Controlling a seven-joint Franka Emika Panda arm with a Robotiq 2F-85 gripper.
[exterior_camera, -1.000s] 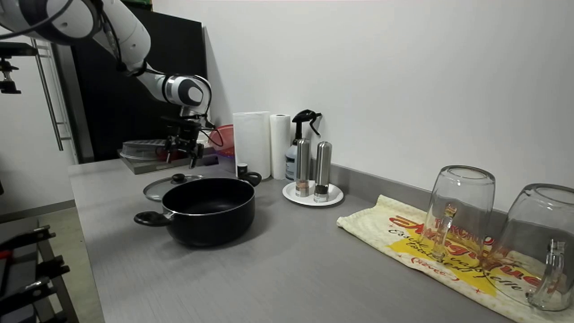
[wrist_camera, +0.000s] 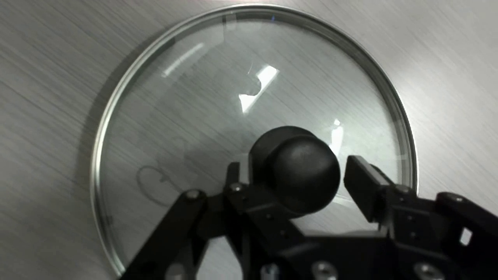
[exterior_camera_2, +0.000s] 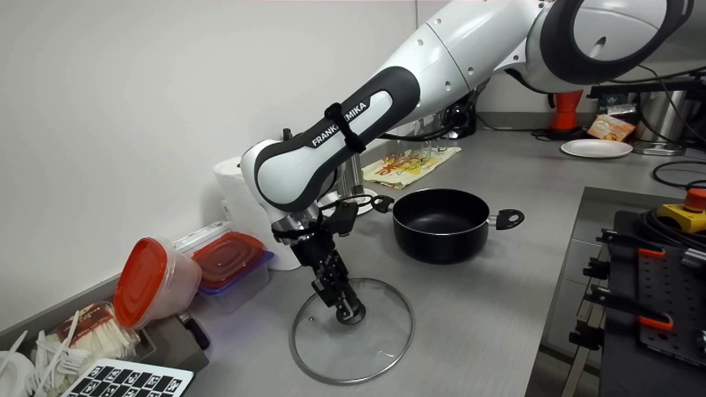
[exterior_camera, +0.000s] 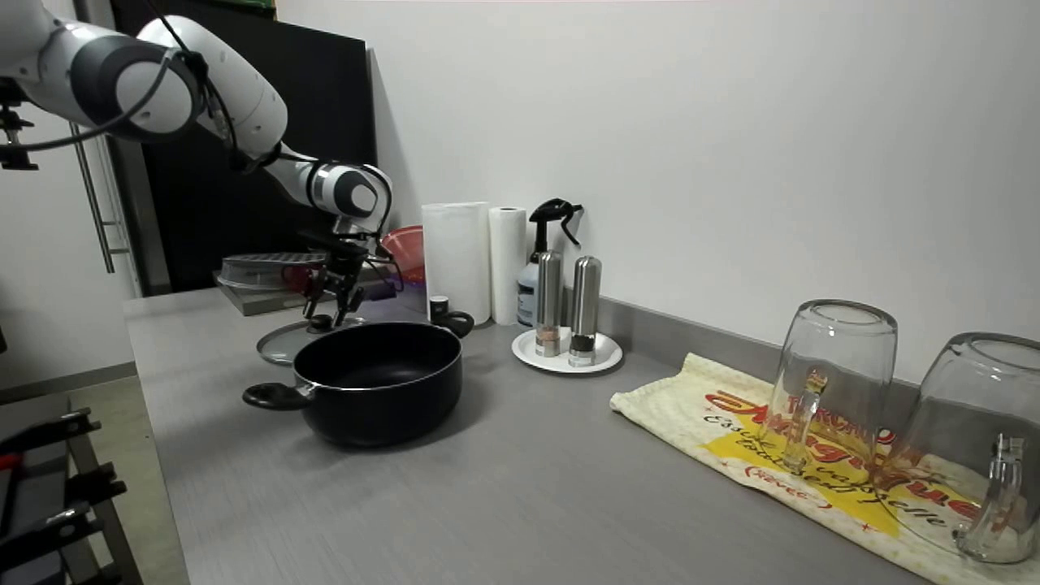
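Note:
A round glass lid [exterior_camera: 280,345] with a metal rim lies flat on the grey counter; its whole disc shows in exterior view 2 [exterior_camera_2: 374,354]. In the wrist view the lid's black knob [wrist_camera: 305,175] sits between the fingers of my gripper. The fingers are part open, with a visible gap between the knob and the right finger; the left finger [wrist_camera: 233,175] is closer to the knob. Beside the lid stands a black two-handled pot [exterior_camera: 380,405], uncovered, its inside looking empty.
Behind the pot, a white plate [exterior_camera: 607,356] holds two metal grinders. Paper towel rolls [exterior_camera: 456,263] and lidded plastic containers [exterior_camera_2: 156,284] stand along the wall. Two upside-down glass mugs [exterior_camera: 829,380] rest on a printed cloth [exterior_camera: 673,390]. The counter in front of the pot is clear.
My gripper has come down from above the lid to its knob, and its fingers stand closer together than before. Lid and pot look almost unmoved.

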